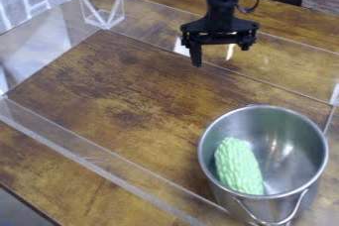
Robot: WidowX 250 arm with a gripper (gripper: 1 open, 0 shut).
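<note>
The black robot gripper (219,45) hangs at the top centre of the view over the clear-walled area, open, its fingers low near a small white patch of glare on the clear plastic that is partly hidden behind it. A steel pot (294,141) with a handle stands at the lower right, holding a pale green bumpy object (237,165) that leans inside it.
Clear low plastic walls (106,185) border the wooden work surface (119,101). A white ribbed panel stands at the upper left. The middle and left of the surface are bare.
</note>
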